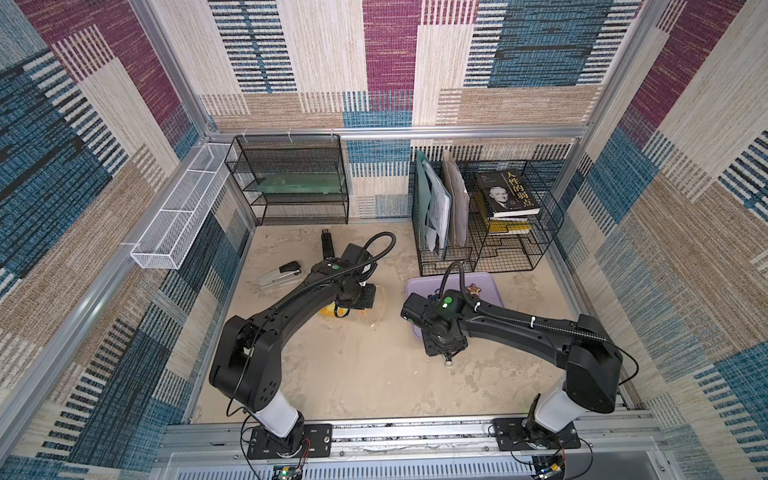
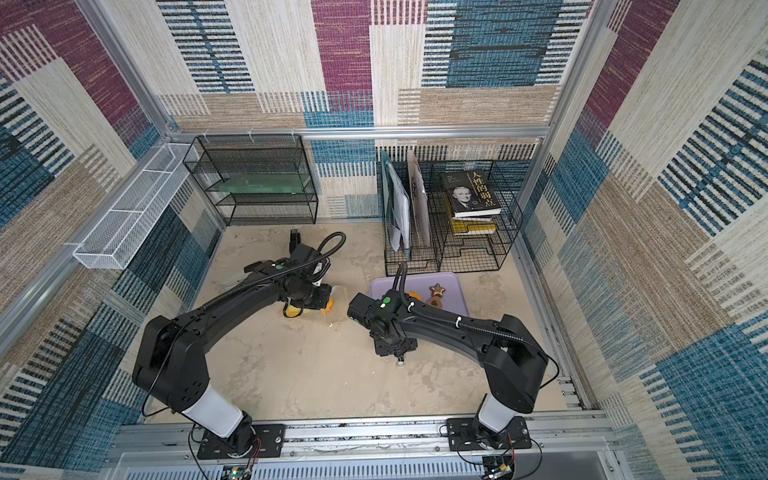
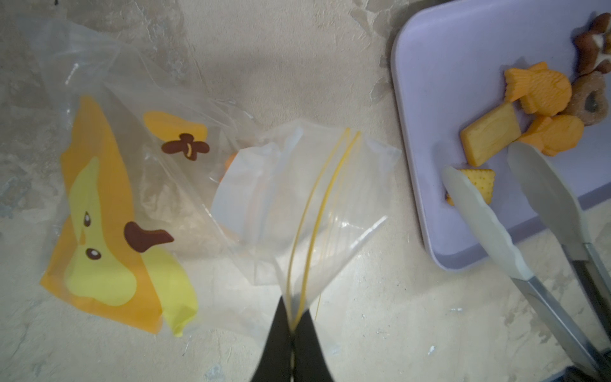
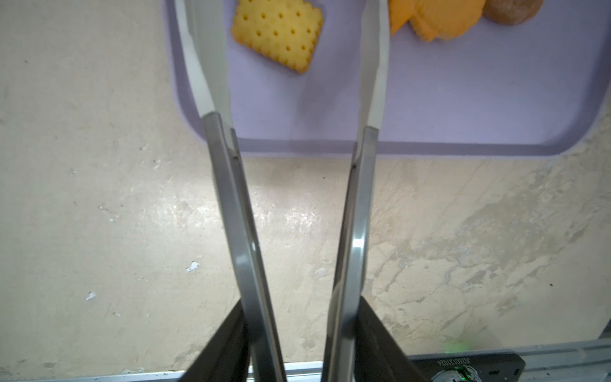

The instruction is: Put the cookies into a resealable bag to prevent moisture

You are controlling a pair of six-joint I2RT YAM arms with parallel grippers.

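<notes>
The clear resealable bag (image 3: 210, 184) with a yellow cartoon print lies on the table in the left wrist view, its yellow-lined mouth facing the tray. My left gripper is shut on the bag's edge at that mouth. Cookies rest on the lilac tray (image 3: 445, 82): a rectangular biscuit (image 3: 490, 133), two orange fish-shaped ones (image 3: 541, 89), a brown ring (image 3: 588, 98) and a yellow square cracker (image 4: 277, 31). My right gripper holds long metal tongs with pale tips (image 3: 480, 216). They stand open above the tray, the cracker in the gap between the tips.
A stapler (image 1: 280, 274) and a small black item (image 1: 327, 243) lie behind the left arm. At the back stand a black wire rack (image 1: 292, 180) and a file holder with books (image 1: 508, 194). Bare table (image 1: 384, 380) lies in front of both arms.
</notes>
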